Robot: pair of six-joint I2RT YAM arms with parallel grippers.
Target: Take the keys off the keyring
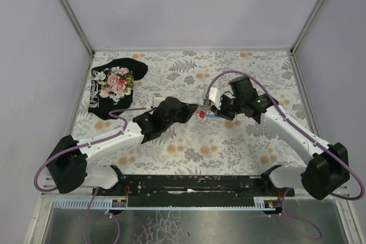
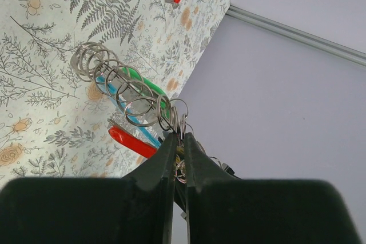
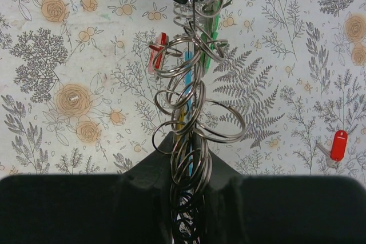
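A chain of steel key rings (image 2: pixel 140 98) with red, green (image 2: pixel 151 87), blue and yellow tags hangs between both arms above the patterned mat. My left gripper is at the rings in the left wrist view, its fingertips close together; whether they pinch a ring is unclear. My right gripper is shut on the ring bunch, with rings piled over its fingertips in the right wrist view. A detached key with a red tag (image 3: pixel 338 144) lies on the mat.
A black floral cloth (image 1: pixel 114 84) lies at the back left of the mat (image 1: pixel 189 152). The front middle of the mat is clear, with walls around it.
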